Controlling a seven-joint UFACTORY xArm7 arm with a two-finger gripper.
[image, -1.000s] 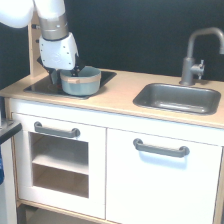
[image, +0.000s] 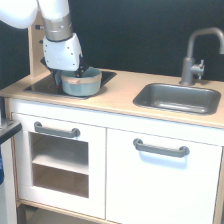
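A grey-blue pot (image: 84, 85) stands on the dark cooktop (image: 42, 86) at the counter's back left. My gripper (image: 69, 74) comes down from above at the pot's left rim. Its dark fingers overlap the rim and the opening in the view. Whether they pinch the rim or only stand against it is hidden. The pot looks upright, and its contents, if any, do not show.
The sink (image: 178, 97) with its tall faucet (image: 190, 62) lies to the right. Bare counter (image: 122, 92) separates it from the cooktop. Below are a cabinet with an open-looking front (image: 62, 160) and a white door (image: 150, 180), with dark handles.
The hand has shifted slightly right and turned, so its white body looks broader. The pot stays in nearly the same place on the cooktop.
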